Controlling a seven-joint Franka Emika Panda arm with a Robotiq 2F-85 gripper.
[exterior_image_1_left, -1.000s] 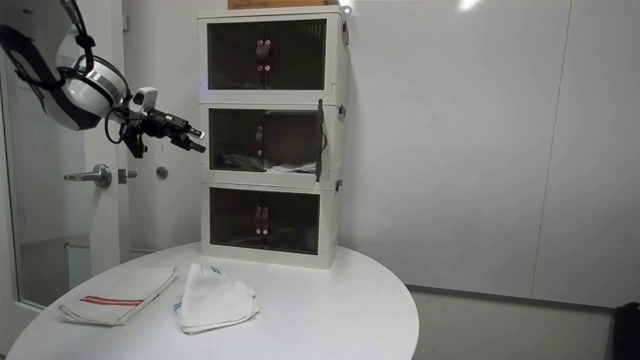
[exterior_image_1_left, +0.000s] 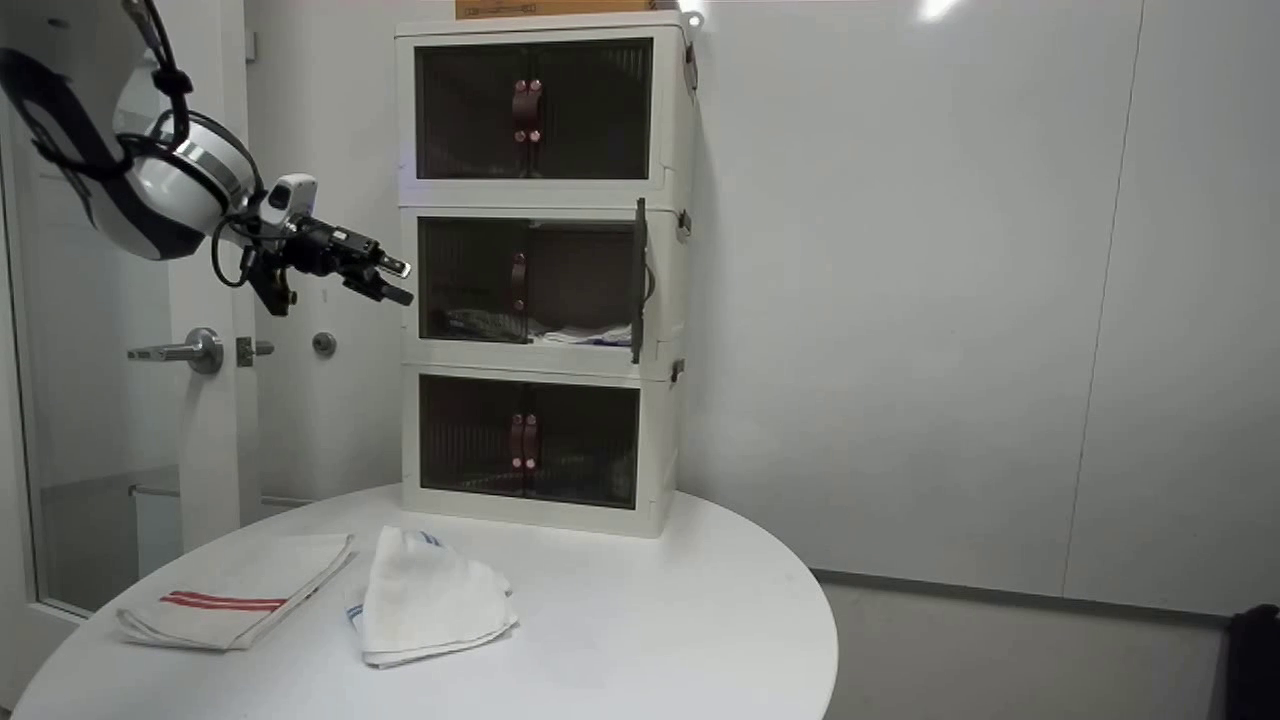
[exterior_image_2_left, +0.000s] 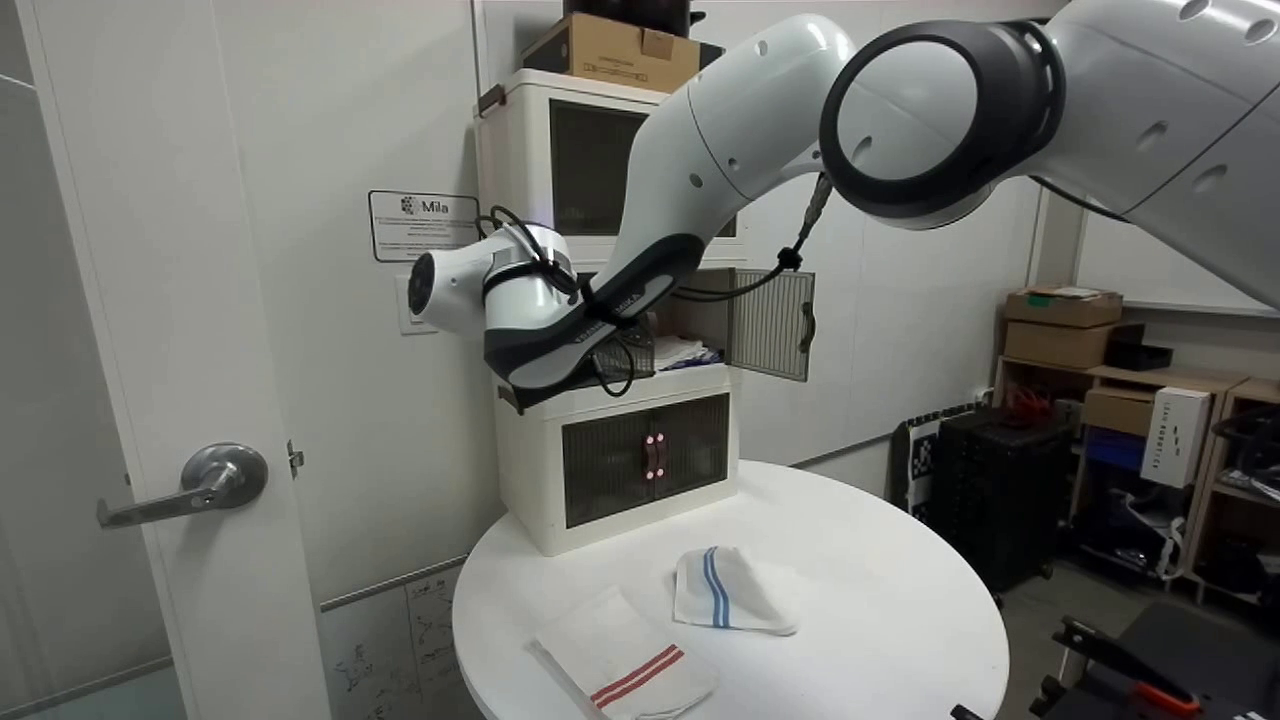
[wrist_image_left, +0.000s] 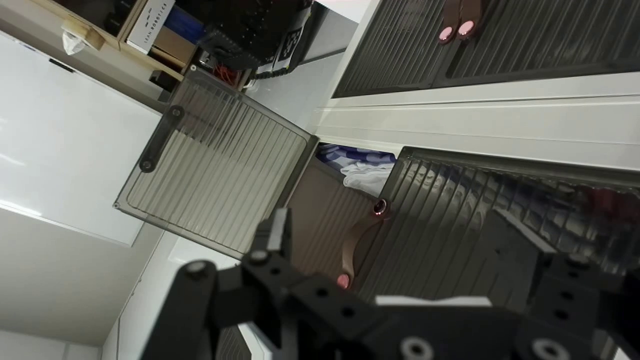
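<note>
My gripper (exterior_image_1_left: 405, 282) hangs in the air just left of the white cabinet (exterior_image_1_left: 666, 444), level with its middle tier. Its two fingers are spread wide, nothing between them. The middle tier's right door (wrist_image_left: 222, 162) is swung wide, and its left door (wrist_image_left: 444, 234) is closed, with a brown strap handle (wrist_image_left: 354, 240). White and blue-checked cloths (wrist_image_left: 366, 171) lie inside the opening. On the round table (exterior_image_2_left: 864, 528) rest two folded towels: a red-striped one (exterior_image_2_left: 618, 654) and a blue-striped one (exterior_image_2_left: 744, 588).
The cabinet's top doors (exterior_image_1_left: 468, 114) and bottom doors (exterior_image_1_left: 588, 444) are closed. The opened door (exterior_image_1_left: 639, 282) juts out toward the table's front. A cardboard box (exterior_image_2_left: 618, 50) sits on top of the cabinet. The table's right side is bare.
Nothing differs; the gripper has not moved. Doors and towels are where they were.
</note>
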